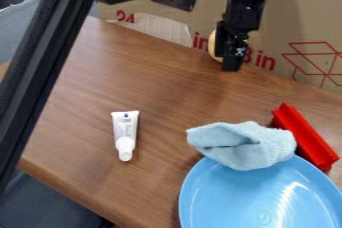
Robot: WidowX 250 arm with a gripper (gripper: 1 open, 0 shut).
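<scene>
My gripper (230, 52) hangs low over the back of the wooden table, in front of the cardboard backdrop. Behind it a pale yellow round object (213, 44) is mostly hidden. The gripper is seen side-on, and whether anything is between its fingers cannot be made out.
A white tube (126, 130) lies at the middle left. At the right are a red object (305, 134), a light blue cloth (241, 144) and a blue plate (261, 202) at the front. The table's (114, 77) left and middle are mostly clear. Cardboard (301, 37) bounds the back.
</scene>
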